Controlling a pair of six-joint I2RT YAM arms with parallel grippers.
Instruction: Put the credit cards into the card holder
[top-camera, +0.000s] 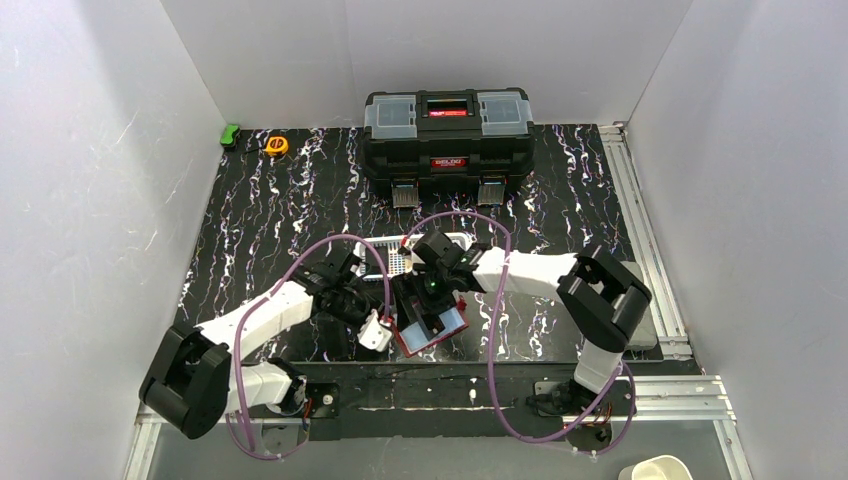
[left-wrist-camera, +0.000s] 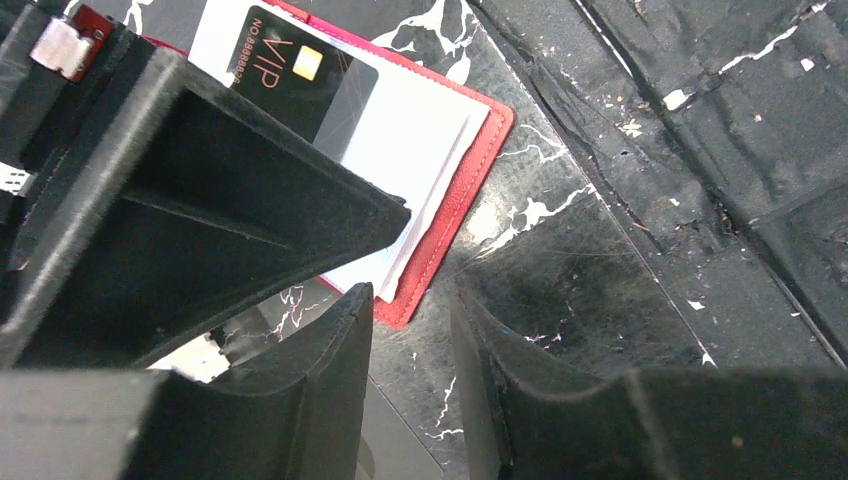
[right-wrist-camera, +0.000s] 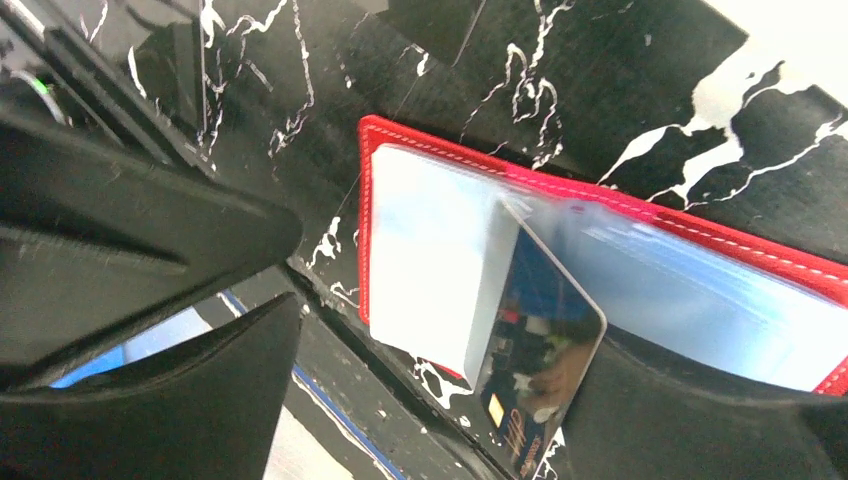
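Observation:
The black VIP credit card (left-wrist-camera: 290, 70) lies over the white page of the open card holder (left-wrist-camera: 462, 200), whose red border is stitched. From the right wrist view, the card (right-wrist-camera: 535, 350) stands tilted up at the edge of a clear pocket (right-wrist-camera: 690, 290), not flat inside it. My right gripper is open around the card, fingers well apart; the card's edge comes close to the right-hand finger. My left gripper is also open, with a narrow empty gap at the holder's corner. In the top view both arms largely cover the holder (top-camera: 410, 350).
Behind the arms is a white slotted basket (top-camera: 370, 243), partly hidden. A black toolbox (top-camera: 450, 145) stands at the back, an orange tape measure (top-camera: 277, 146) at the back left. Marble tabletop is free on both sides. The front table edge is close to the holder.

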